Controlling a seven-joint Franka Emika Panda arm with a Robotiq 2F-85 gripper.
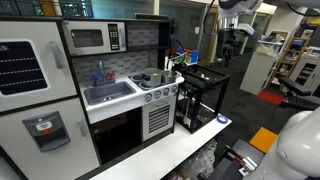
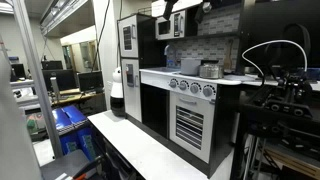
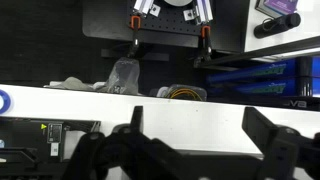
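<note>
My gripper is open over a white surface, its two dark fingers wide apart with nothing between them. In exterior view 2, dark parts of the arm hang at the top, in front of the toy kitchen, but the fingertips are hard to make out. The toy kitchen has a grey sink, a microwave, a stove and an oven door. A metal pot rests on its stove top.
A white ledge runs clear along the kitchen's front. A clear plastic bag and a coiled yellow cable lie beyond the ledge in the wrist view. Blue boxes stand to the right. A black stand adjoins the kitchen.
</note>
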